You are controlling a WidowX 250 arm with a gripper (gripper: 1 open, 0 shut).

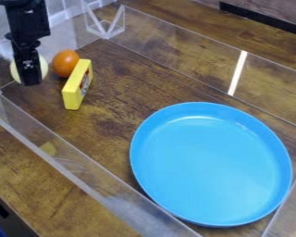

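Observation:
At the upper left, my black gripper (27, 69) is shut on a pale yellowish round object (41, 70), which its fingers partly cover. Just to the right of it sit an orange round fruit (66, 63) and an upright yellow box (77, 84). A large blue plate (210, 165) lies on the wooden surface at the lower right.
Clear plastic walls (69, 168) edge the wooden surface, running along the left and up around the back. The middle of the surface, between the yellow box and the plate, is bare. A white strip (237, 72) lies at the upper right.

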